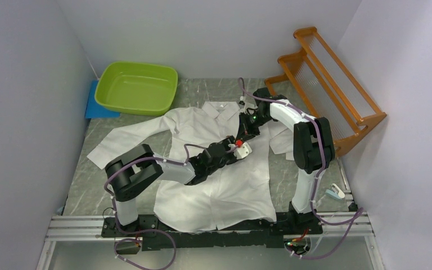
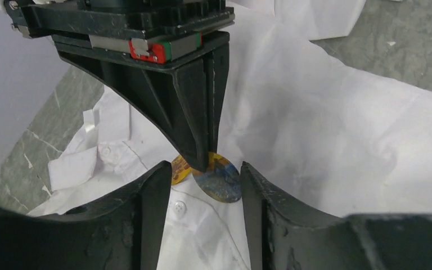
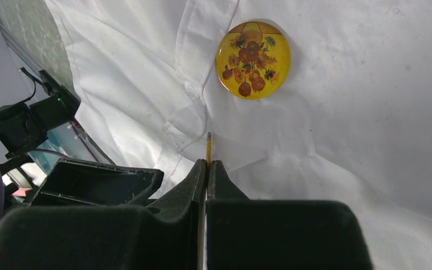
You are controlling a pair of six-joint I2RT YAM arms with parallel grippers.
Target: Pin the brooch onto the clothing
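Observation:
A thin round brooch [image 2: 219,181], dark and multicoloured on its visible face, stands on edge above the white shirt [image 1: 188,146]. My right gripper is shut on it; in the right wrist view only its narrow edge shows between the fingertips. In the left wrist view, my left gripper is open, with one finger on each side of the brooch and a gap visible beside the left-hand finger. A second, yellow sunflower brooch [image 3: 253,60] lies flat on the shirt beside the button placket. The held brooch's pin cannot be made out.
A green basin [image 1: 136,87] stands at the back left on a blue mat [image 1: 94,107]. At the right is a wooden rack [image 1: 337,84], and a light blue stapler-like item [image 1: 335,192] lies at front right. Both grippers crowd together over the shirt's middle.

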